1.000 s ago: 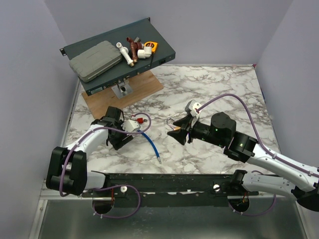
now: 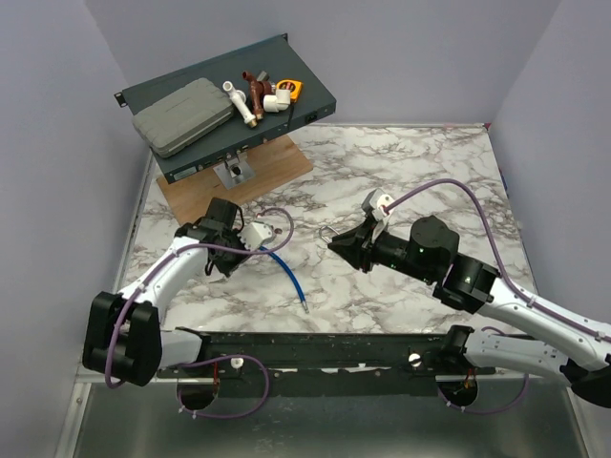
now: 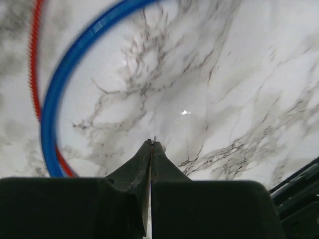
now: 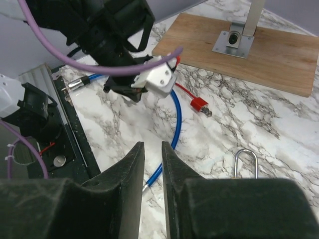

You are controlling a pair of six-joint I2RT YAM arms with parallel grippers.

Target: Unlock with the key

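Observation:
The metal shackle (image 4: 246,162) of what looks like a padlock shows beyond my right gripper. In the top view, the shackle (image 2: 326,233) lies just up and left of that gripper, whose body hides the rest. The right fingers stand close together with a narrow gap. The blue hose on the marble shows through the gap, and I cannot make out anything held there. My left gripper is shut, its dark fingertips meeting over the marble. It hangs low at the left of the table, near a blue hose (image 2: 294,283). No key can be made out.
A red connector (image 4: 199,104) on a red cord lies near the blue hose. Behind stands a wooden board (image 2: 277,164) with a raised shelf (image 2: 167,93) carrying a grey case (image 2: 183,116) and pipe fittings. The marble at the back right is clear.
The right fingers have drawn closer together, and the yellowish bit behind them is now hidden. My left gripper has shifted slightly and its fingers have come together.

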